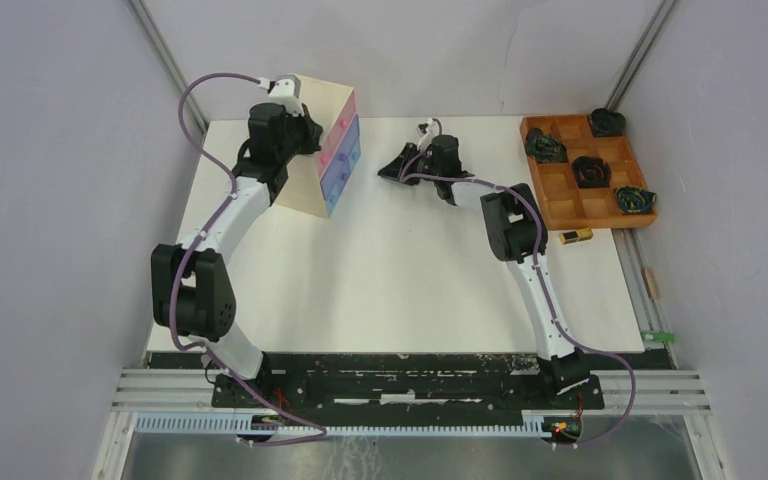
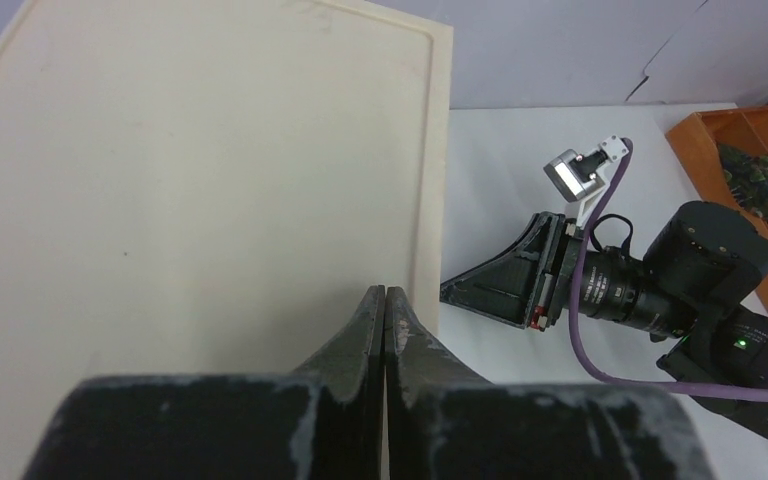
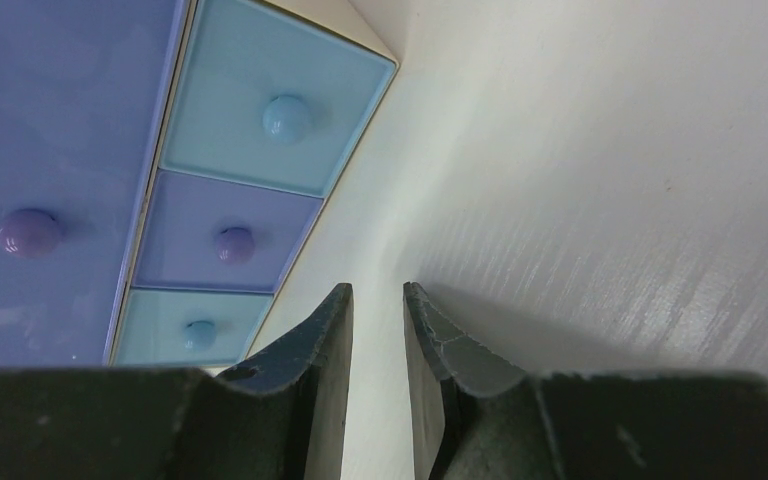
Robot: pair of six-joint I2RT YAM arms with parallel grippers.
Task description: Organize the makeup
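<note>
The cream cabinet (image 1: 320,92) with pink and blue drawers (image 1: 339,175) stands at the back left. My left gripper (image 1: 310,140) is shut over the cabinet's top, whose cream panel (image 2: 210,170) fills much of the left wrist view. My right gripper (image 1: 390,170) is low over the table right of the cabinet, part open with nothing between its fingers. In the right wrist view the drawer fronts with round knobs (image 3: 286,119) lie ahead at the upper left. What exactly the left fingertips grip is hidden.
A wooden tray (image 1: 600,205) with dark crumpled items in several compartments sits at the right. A small yellow item (image 1: 576,236) lies below the tray. The front middle of the table is clear.
</note>
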